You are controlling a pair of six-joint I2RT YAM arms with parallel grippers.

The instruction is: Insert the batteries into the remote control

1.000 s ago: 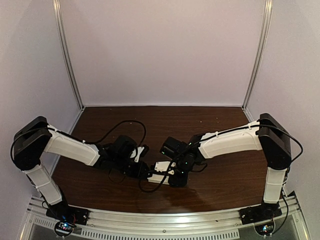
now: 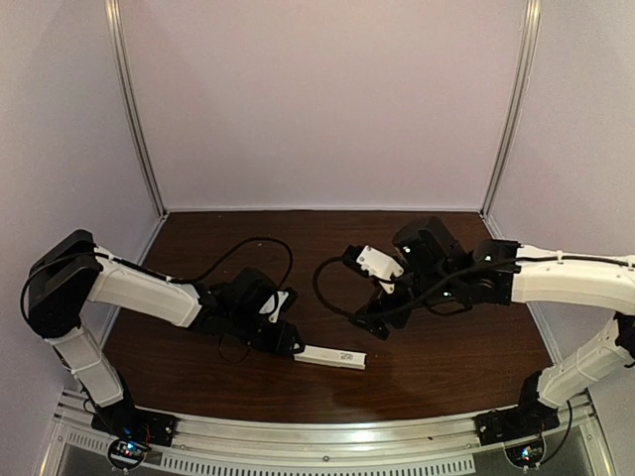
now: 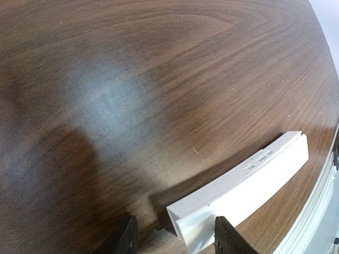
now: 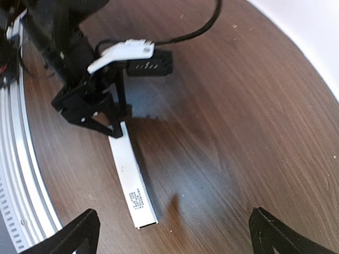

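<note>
A white, narrow remote control (image 2: pixel 331 357) lies on the wooden table near the front middle; in the right wrist view it (image 4: pixel 132 174) runs lengthwise below my left arm. My left gripper is open at the remote's near end (image 3: pixel 238 196), its fingers low at either side of that end. My right gripper is raised above the table to the right of the remote, open with nothing between its fingers. No loose batteries can be made out.
The wooden table (image 2: pixel 218 387) is otherwise clear. Metal rails run along its front edge (image 2: pixel 327 433), and pale walls enclose the sides and back.
My right arm has lifted away from the remote and moved right, uncovering its right end. My left arm and the remote look nearly unchanged.
</note>
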